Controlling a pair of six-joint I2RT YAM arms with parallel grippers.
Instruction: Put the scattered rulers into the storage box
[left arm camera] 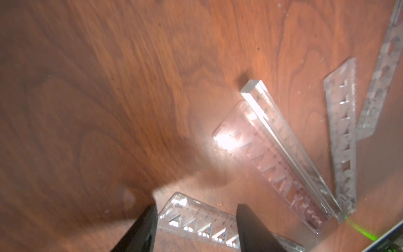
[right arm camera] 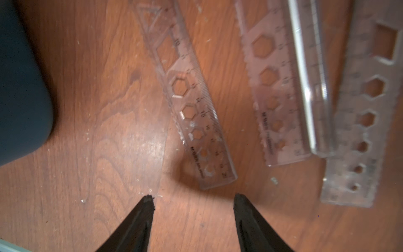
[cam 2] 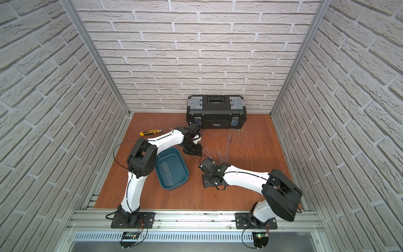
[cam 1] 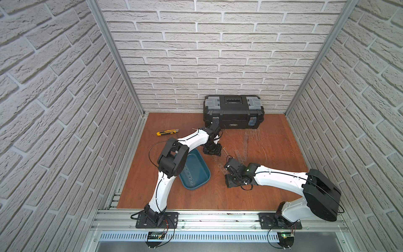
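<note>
A clear ruler (right arm camera: 189, 109) lies on the table to the right of the dark teal storage box (cam 2: 185, 171). At its far end my left gripper is shut on it, the fingers low at the table. My right gripper stands open just short of the ruler's near end, nothing between its fingers. To the right lie a pinkish ruler (right arm camera: 272, 84), a thick clear bar ruler (right arm camera: 308, 84) partly over it, and a wider clear ruler (right arm camera: 356, 121); another ruler (cam 1: 245, 145) lies farther back. One ruler (cam 2: 168, 170) is inside the box.
A black toolbox (cam 1: 233, 111) stands at the back of the table. A yellow utility knife (cam 1: 167, 132) lies at the back left. Bare table shows in front of the rulers and along the right side.
</note>
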